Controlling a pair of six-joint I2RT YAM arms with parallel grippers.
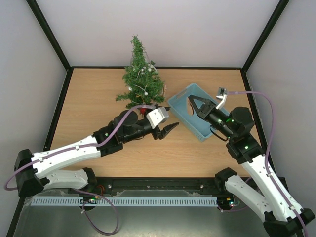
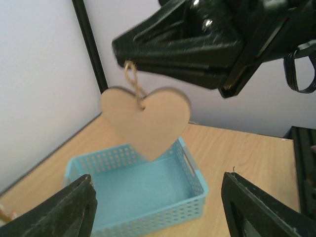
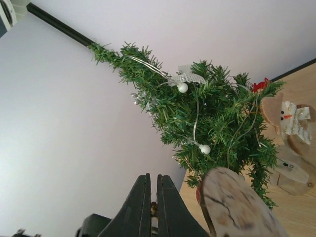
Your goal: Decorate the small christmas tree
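Observation:
In the left wrist view a plain wooden heart hangs by a loop of string from the fingertips of my right gripper, above the blue tray. My left gripper stands open, its fingers apart and short of the heart, with nothing between them. From above, the left gripper is left of the heart. The green tree stands at the back, with white baubles and a red bauble low down. In the right wrist view my right gripper is shut, the tree beyond it.
The blue tray lies right of the tree, below the right gripper. In the right wrist view a snowman ornament and a wooden piece show near the tree. The front of the tabletop is clear.

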